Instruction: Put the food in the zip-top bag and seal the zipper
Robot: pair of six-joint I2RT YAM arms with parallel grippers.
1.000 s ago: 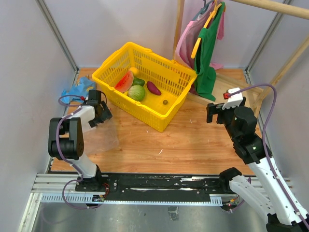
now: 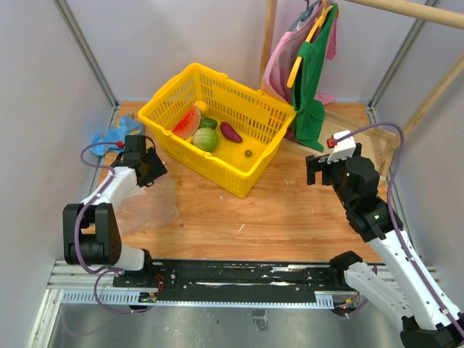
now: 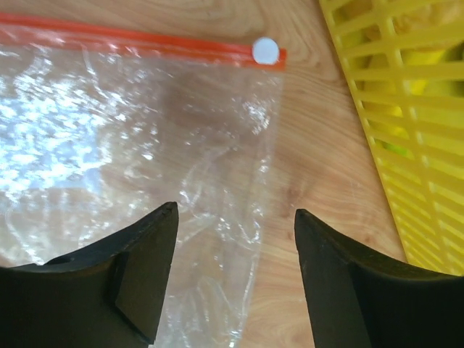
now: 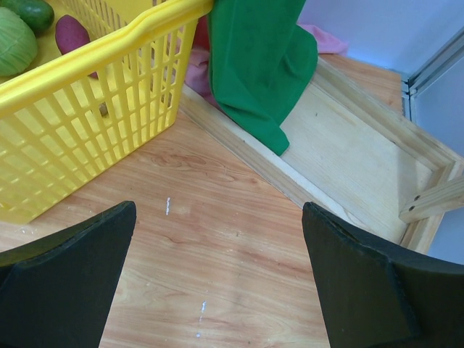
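Observation:
A clear zip bag (image 3: 116,152) with an orange zipper strip and white slider (image 3: 265,51) lies flat on the wood, left of the yellow basket (image 2: 239,183). My left gripper hangs over the bag, part open, with nothing visible between its fingers. The basket holds a watermelon slice (image 2: 185,122), a round green melon (image 2: 205,141), a cucumber (image 4: 32,14), an eggplant (image 2: 230,132), a lemon (image 2: 202,107) and a small dark round item (image 2: 248,153). My right gripper stands open over bare wood, right of the basket.
Hangers with green (image 2: 310,94) and pink garments hang from a wooden frame at the back right, cloth reaching the floor. A blue cloth (image 2: 116,133) lies at the far left. The middle front of the table is clear.
My left gripper closed its fingers at the clear zip bag but caught none of it. The left arm has shifted leftward and its wrist has turned, with the gripper still above the bag. The right arm has moved very slightly.

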